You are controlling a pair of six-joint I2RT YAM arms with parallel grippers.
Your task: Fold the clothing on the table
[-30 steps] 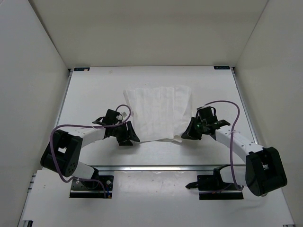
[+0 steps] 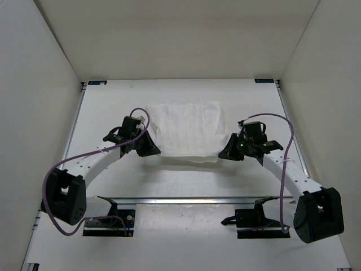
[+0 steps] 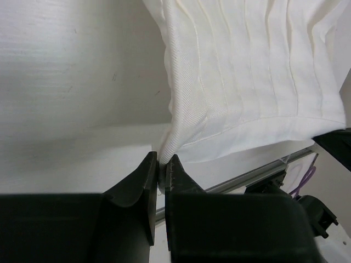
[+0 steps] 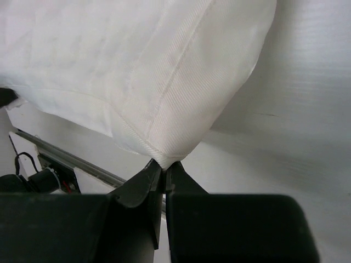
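Note:
The white cloth [image 2: 189, 127] lies towards the back middle of the table, its near edge lifted and stretched between my two grippers. At its near left corner my left gripper [image 2: 158, 152] is shut, and in the left wrist view the cloth's gathered edge [image 3: 184, 104] runs down between the left fingertips. My right gripper [image 2: 221, 156] is shut on the near right corner; the right wrist view shows the twill fabric [image 4: 181, 109] narrowing to a pinch between the fingertips. The exact pinched bits are hidden by the fingers.
White tabletop [image 2: 113, 101] is bare left, right and in front of the cloth. A metal rail [image 2: 180, 200] crosses the near side, with the arm bases in front of it. Plain walls enclose the back and sides.
The left gripper was open at the corner a second ago and is now closed on it. Both grippers are now higher and slightly farther from the rail than about a second ago, and the near edge is higher too.

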